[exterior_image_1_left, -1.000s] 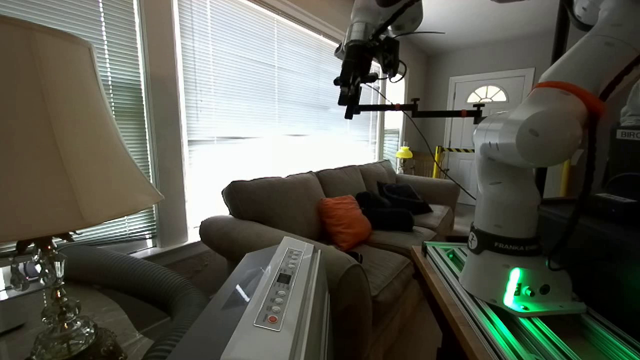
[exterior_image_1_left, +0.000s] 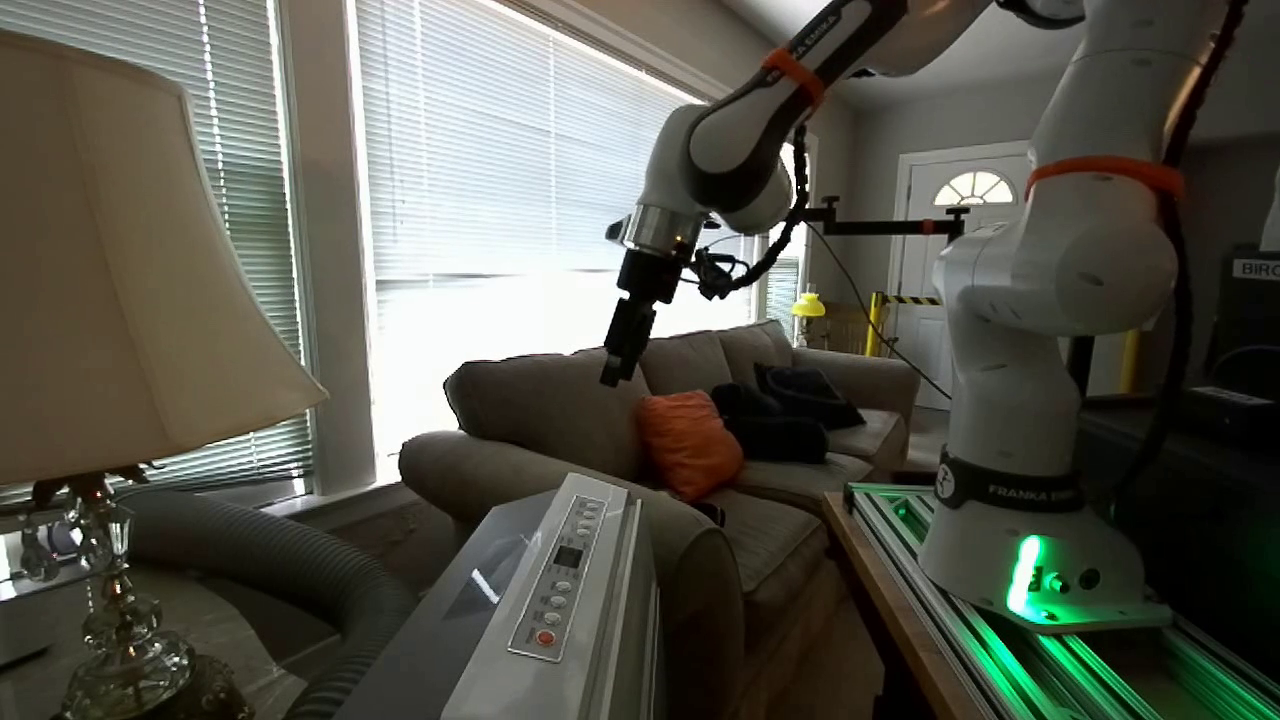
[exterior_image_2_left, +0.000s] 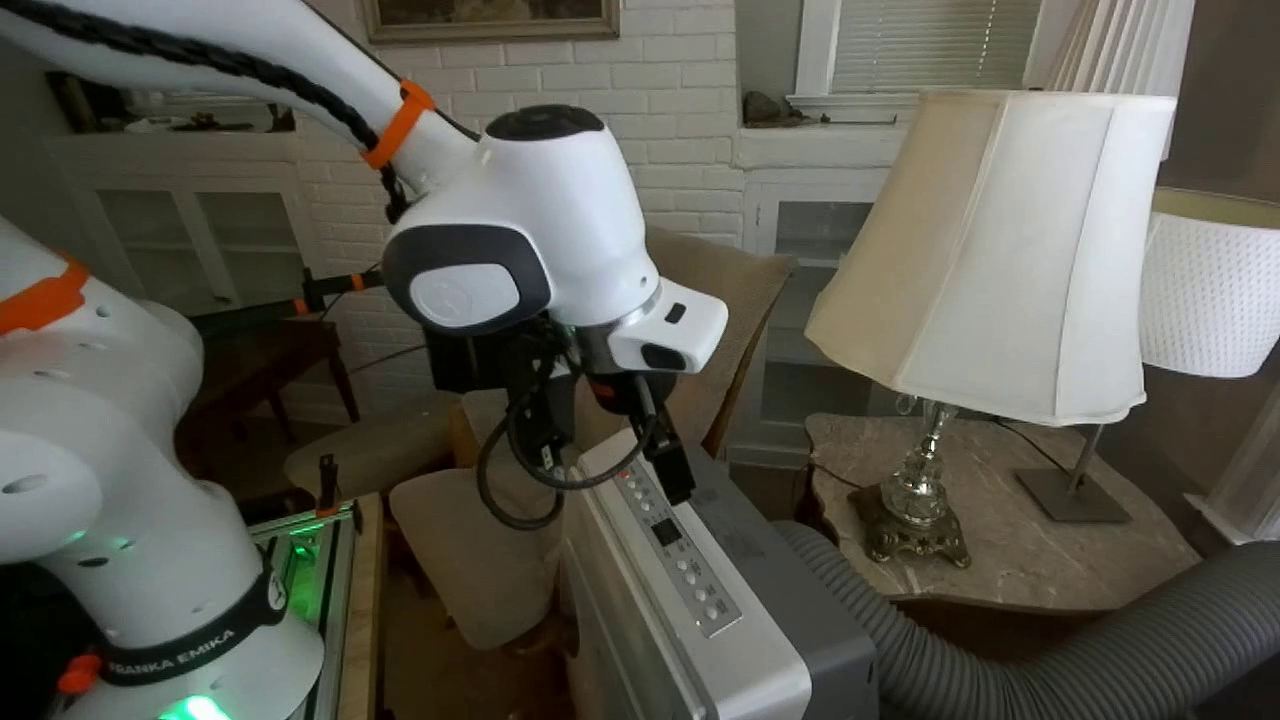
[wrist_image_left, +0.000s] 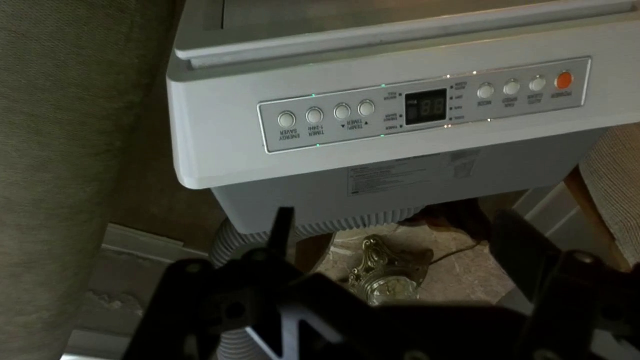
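My gripper (exterior_image_1_left: 619, 366) hangs in the air above the air conditioner (exterior_image_1_left: 528, 600), pointing down. In the wrist view its two black fingers (wrist_image_left: 280, 231) stand wide apart, open, with nothing between them. Beyond the fingertips lies the grey control panel (wrist_image_left: 424, 105), with a row of white buttons, a dark display (wrist_image_left: 425, 107) and an orange power button (wrist_image_left: 564, 80). The panel appears upside down there. From the second exterior view, one finger (exterior_image_2_left: 667, 450) overlaps the panel's far part, but the gripper looks clear of it.
A lamp (exterior_image_2_left: 996, 252) stands on a marble side table (exterior_image_2_left: 1020, 552) beside the unit. The grey hose (exterior_image_2_left: 984, 672) curves out behind it. A sofa (exterior_image_1_left: 540, 414) with an orange pillow (exterior_image_1_left: 689, 444) sits close by. The air around the gripper is free.
The arm has reached outward and lowered. In the first exterior view my gripper has come down and to the left, closer to the air conditioner, which has not moved.
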